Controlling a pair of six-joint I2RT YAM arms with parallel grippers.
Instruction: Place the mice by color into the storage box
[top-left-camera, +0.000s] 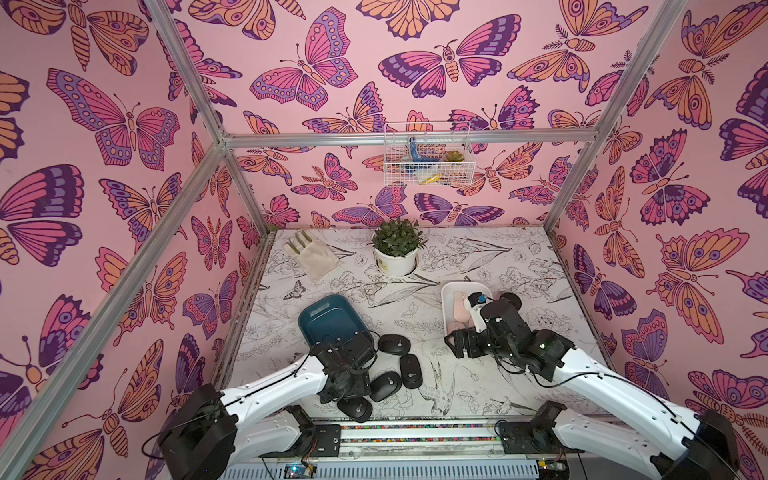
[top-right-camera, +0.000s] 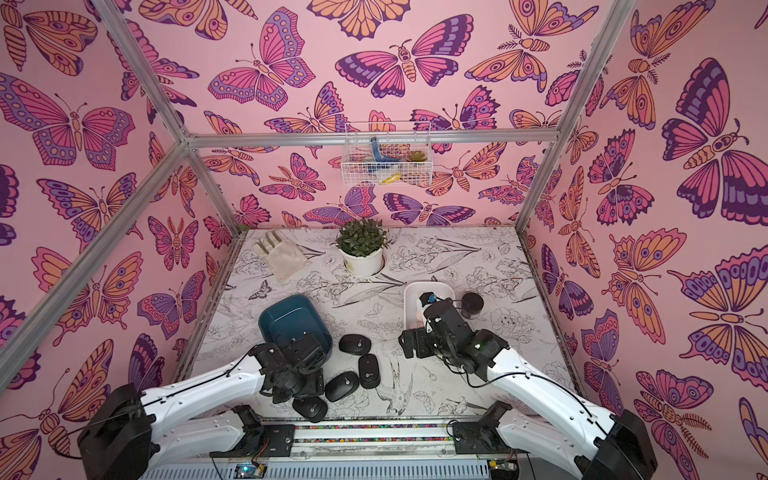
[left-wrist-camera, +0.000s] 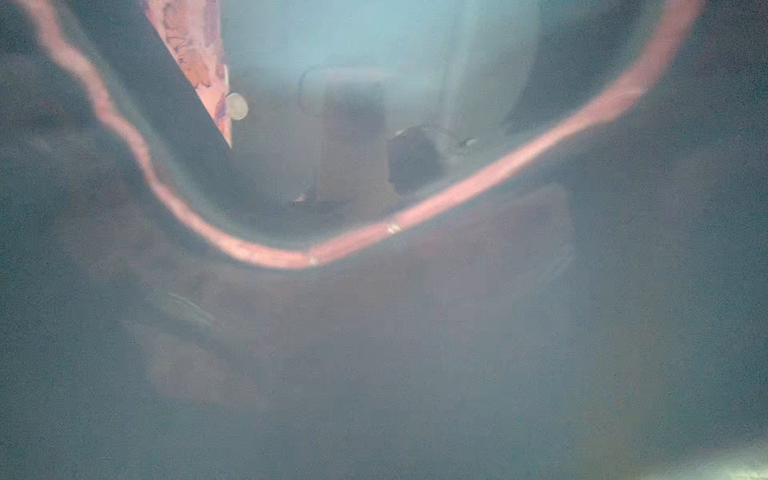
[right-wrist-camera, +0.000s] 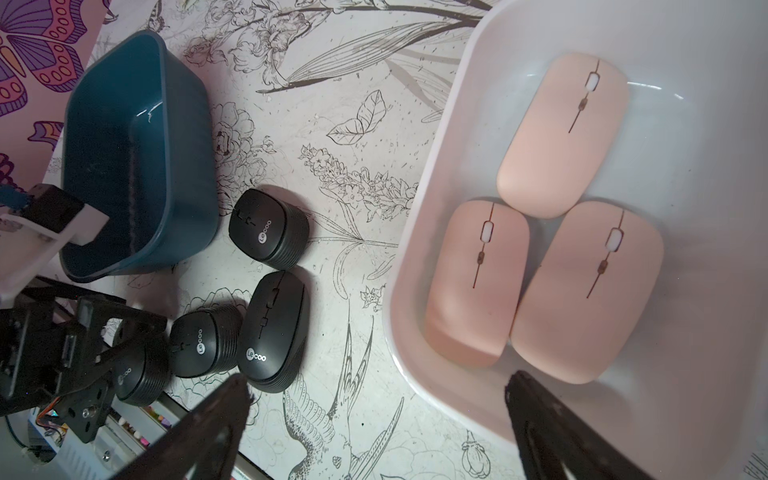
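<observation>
Several black mice lie on the table: one (top-left-camera: 393, 344) beside the blue box, one (top-left-camera: 410, 370) right of it, another (top-left-camera: 385, 386) nearer the front, and a front mouse (top-left-camera: 355, 409) partly under my left gripper (top-right-camera: 294, 385). That gripper is open and points down just left of the front mouse. In the right wrist view, three pink mice (right-wrist-camera: 477, 284) lie in the white box (right-wrist-camera: 436, 160). My right gripper hangs open at this box's near left edge, nothing between its fingers. The dark blue box (top-left-camera: 332, 312) looks empty where visible. The left wrist view is dark and blurred.
A potted plant (top-left-camera: 396, 248) and a beige glove (top-left-camera: 312, 256) are at the back. A dark round object (top-right-camera: 472, 304) stands right of the white box. The table's middle and back right are clear.
</observation>
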